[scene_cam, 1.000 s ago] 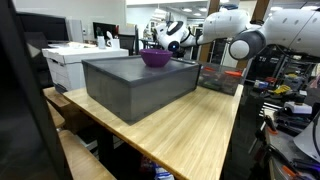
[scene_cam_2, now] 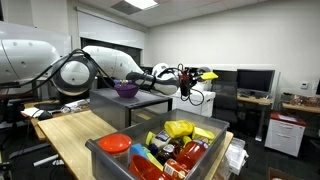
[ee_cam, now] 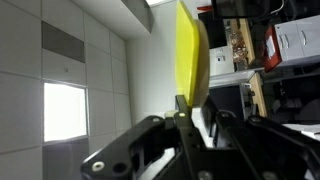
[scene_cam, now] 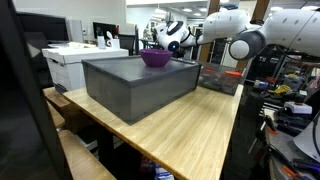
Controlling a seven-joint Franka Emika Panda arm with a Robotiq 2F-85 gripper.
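My gripper is shut on a long yellow object [ee_cam: 187, 55], which sticks out beyond the fingertips in the wrist view. What the object is I cannot tell. In exterior view 2 the arm is stretched out high, and the yellow object [scene_cam_2: 208, 74] points to the right from its end, above and behind the grey bin. Exterior view 1 shows the arm [scene_cam: 235, 25] reaching toward the back, where the gripper end is small and the yellow object cannot be made out.
A purple bowl [scene_cam: 156, 58] rests on a long dark grey box [scene_cam: 125, 94]. The grey bin [scene_cam_2: 108, 166] holds several colourful items, yellow, red and blue. Bare wooden table [scene_cam: 178, 140] lies in front of the box. Desks with monitors [scene_cam_2: 254, 82] stand in the background.
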